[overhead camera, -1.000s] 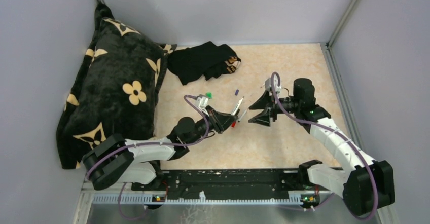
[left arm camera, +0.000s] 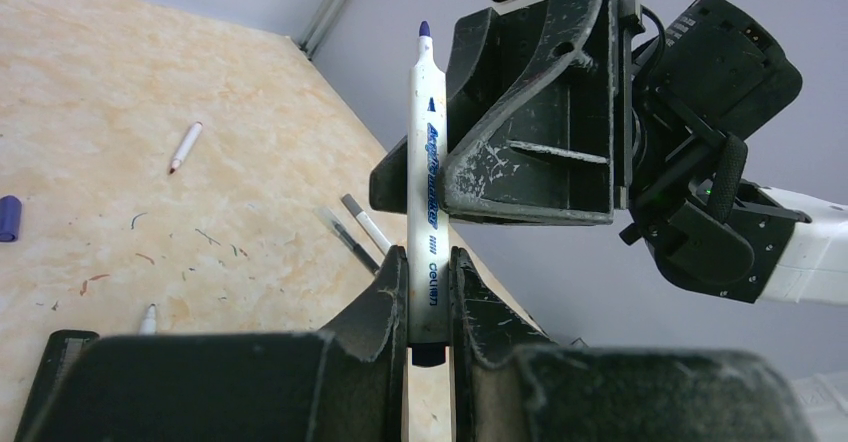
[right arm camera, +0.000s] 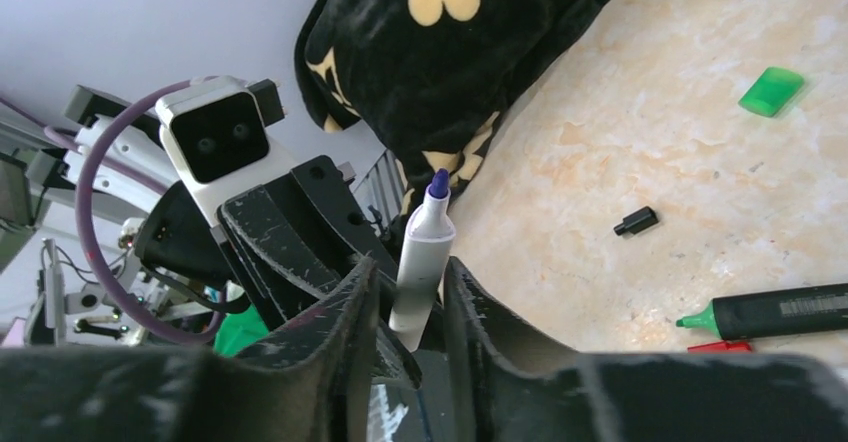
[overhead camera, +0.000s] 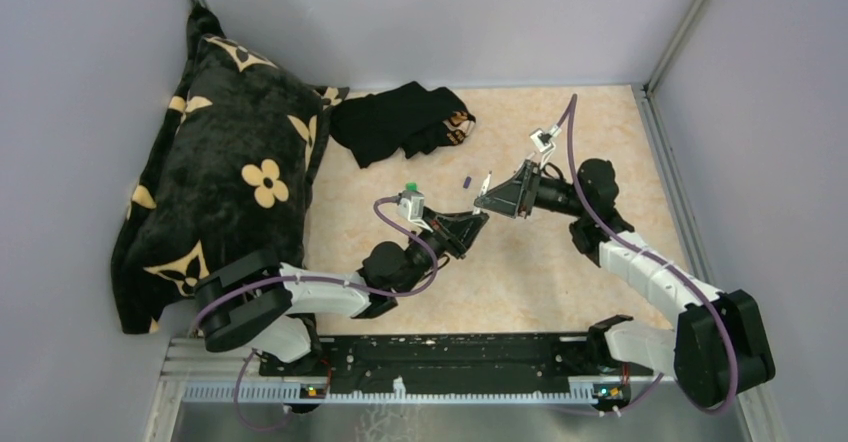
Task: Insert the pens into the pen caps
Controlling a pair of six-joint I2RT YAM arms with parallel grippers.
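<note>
My left gripper is shut on the lower part of a white marker (left arm camera: 428,142), which stands upright with its bare blue-purple tip at the top. Facing it, my right gripper (overhead camera: 486,202) has its part-open fingers (right arm camera: 455,302) on either side of the marker's barrel; some gap shows in the right wrist view, and contact cannot be made out. A purple-blue cap (left arm camera: 10,218) lies loose on the table, with a green cap (right arm camera: 772,92) and a small black cap (right arm camera: 636,221) elsewhere on it.
A black-barrelled green marker (right arm camera: 780,312) lies beside a red piece (right arm camera: 722,346). Further pens, including a white one (left arm camera: 186,147), are scattered on the table. Black cloth (overhead camera: 400,122) and a dark cushion (overhead camera: 225,162) occupy the back left. The table's right side is mostly clear.
The left gripper has carried the marker to the right. The right gripper's fingers have drawn closer together, and it has come leftward up to the marker.
</note>
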